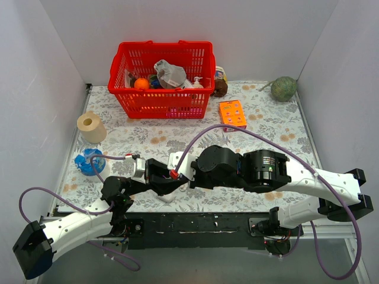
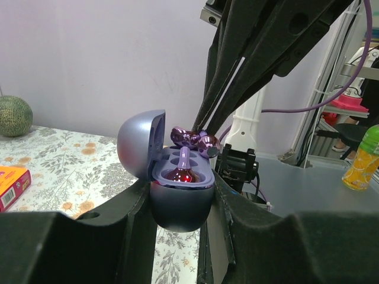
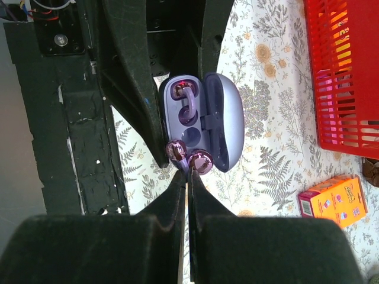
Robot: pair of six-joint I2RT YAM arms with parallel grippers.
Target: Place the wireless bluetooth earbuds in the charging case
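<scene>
My left gripper is shut on the lavender charging case, holding it above the table with its lid open. One shiny purple earbud sits in a well of the case, its pale bridge upward. The second earbud is at the other end of the case, by the empty well; its bridge is pinched between the tips of my right gripper, which is shut. This earbud appears tilted at the case's edge, outside the well. In the top view both grippers meet, mostly hiding the case.
A red basket with items stands at the back. An orange box and a green round object lie right of it. At left are a paper roll and a blue bag. The table's middle is clear.
</scene>
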